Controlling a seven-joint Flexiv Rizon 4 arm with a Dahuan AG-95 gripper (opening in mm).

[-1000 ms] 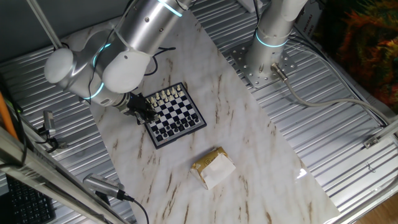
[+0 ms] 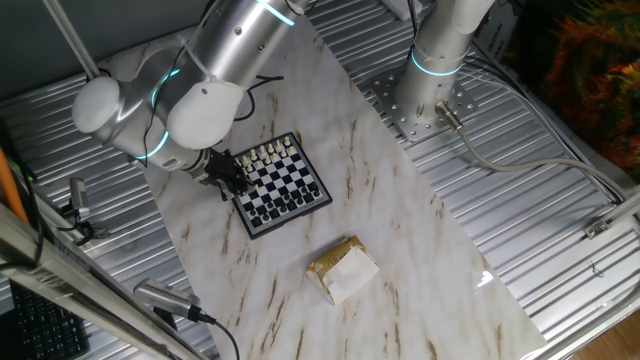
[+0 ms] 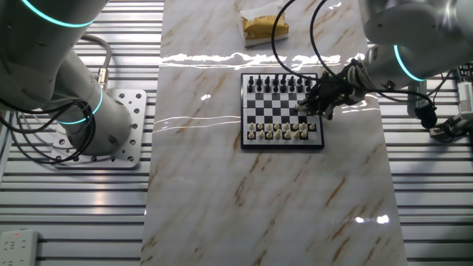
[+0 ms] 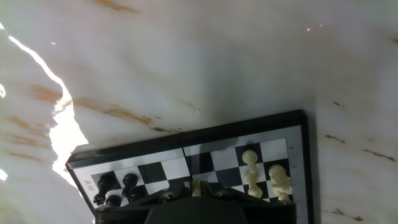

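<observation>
The chessboard [image 3: 282, 111] lies flat on the marble table, white and black pieces along opposite sides. In the exterior views my gripper [image 2: 246, 187] is low over one edge of the board, between the two sets. A small pale piece [image 4: 197, 188] shows between the fingertips in the wrist view, at the bottom centre. Whether the fingers press on it or only stand around it cannot be told. White pieces [image 4: 250, 174] stand to the right of the gripper there, and black pieces [image 4: 129, 182] to the left. The gripper's dark body hides much of the board.
A gold and white packet [image 2: 343, 270] lies on the table, clear of the board. The base of my arm [image 2: 432, 75] rises beside the table. Black cables [image 3: 277, 33] hang over the board in exterior view 2. Bare marble surrounds the board.
The gripper's tip has shifted very slightly at the board's edge over the last second. The board and packet have stayed in place.
</observation>
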